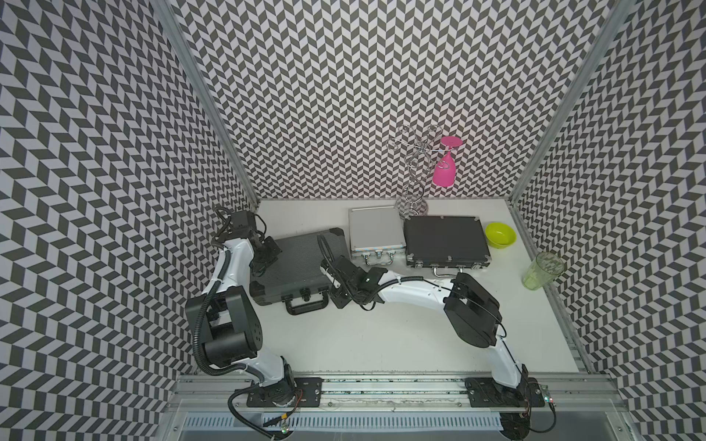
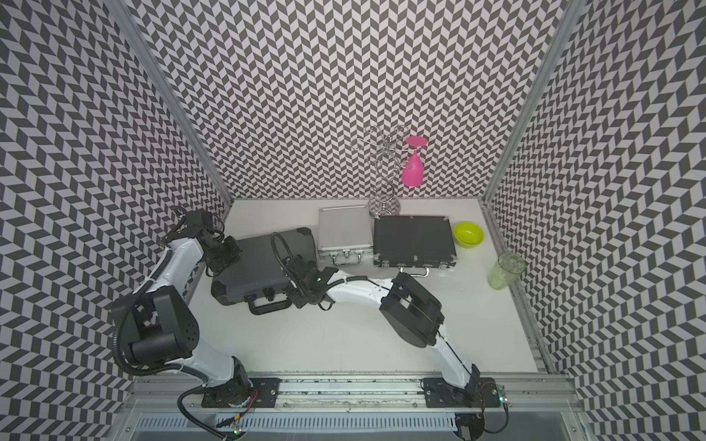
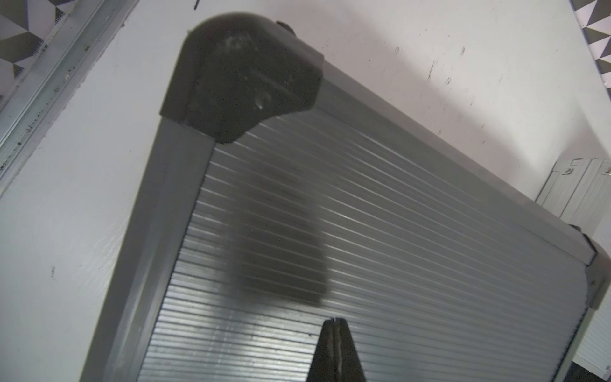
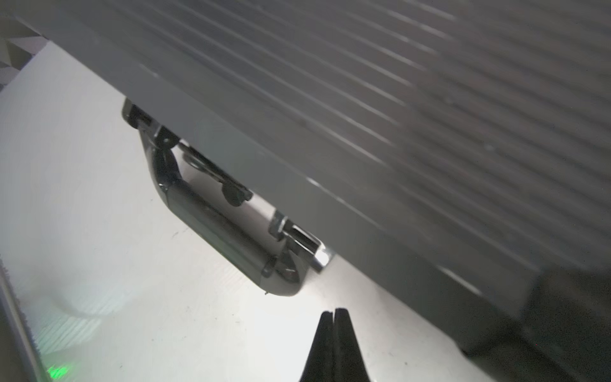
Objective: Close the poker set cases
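A large dark grey case (image 1: 292, 257) with ribbed lid lies at the table's left, lid down, handle (image 4: 222, 229) toward the front, with latches beside it. A small silver case (image 1: 375, 228) and a black case (image 1: 445, 235) stand closed behind and to the right. My left gripper is shut over the grey case's left part, nothing between its fingers. My right gripper is shut and empty, near the grey case's front-right edge, beside the handle.
A wire stand with a pink goblet (image 1: 444, 172) is at the back. A green bowl (image 1: 500, 233) and a glass (image 1: 542, 272) stand on the right. The front middle of the table is bare.
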